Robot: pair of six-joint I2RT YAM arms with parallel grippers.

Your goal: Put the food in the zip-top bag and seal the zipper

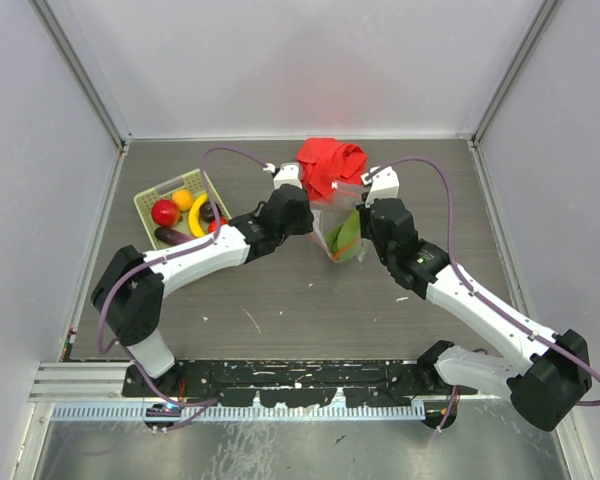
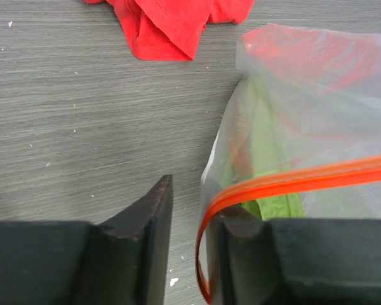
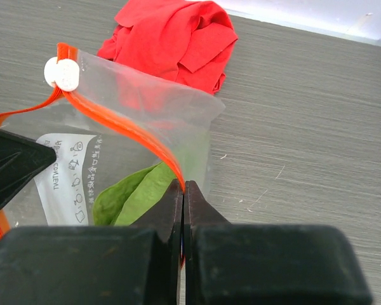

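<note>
The clear zip bag [image 1: 330, 225] with orange zipper and green food [image 3: 127, 197] inside sits between both grippers. In the right wrist view my right gripper is shut on the bag's zipper edge. A white slider [image 3: 63, 74] rests on the zipper at upper left. My left gripper is part open at the bag's other end, with the orange edge curving down by its right finger; whether it touches the bag is unclear.
A red cloth [image 1: 330, 160] lies behind the bag. A basket [image 1: 155, 195] of fruit and vegetables stands at left. The table [image 1: 460, 230] is clear at right and in front.
</note>
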